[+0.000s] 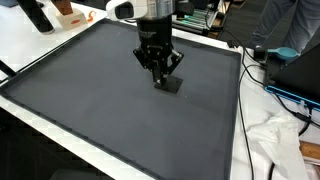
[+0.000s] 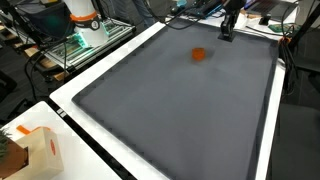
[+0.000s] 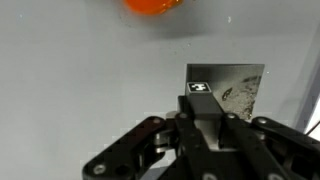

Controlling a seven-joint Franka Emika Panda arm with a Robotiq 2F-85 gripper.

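Note:
My gripper is shut and has a small dark piece with a black-and-white patterned end. Just beyond that end, a dark square plate with a scuffed, shiny patch is held in my gripper in the wrist view. In exterior view 1, the gripper is low over the table, at the left edge of the plate. An orange round object rests apart from the gripper in exterior view 2. Only its lower edge enters the wrist view; the arm hides it in exterior view 1.
The grey tabletop is broad and mostly bare toward the front. Beyond its pale edge, exterior view 1 shows a crumpled white bag. Cables run past the table's right side.

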